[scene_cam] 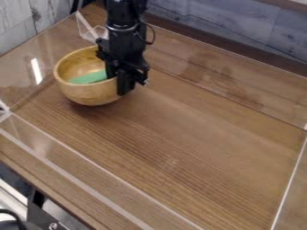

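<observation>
A wooden bowl (pixel 84 91) sits at the upper left of the table, tilted, with a green item (pixel 89 77) inside it. My black gripper (pixel 120 72) comes down from the top of the view and is shut on the bowl's right rim. The fingertips are partly hidden against the dark arm and the bowl.
The wooden table (pixel 204 157) is bare to the right and toward the front. A dark edge runs along the back right. Dark cables lie at the lower left corner, beyond the table's edge.
</observation>
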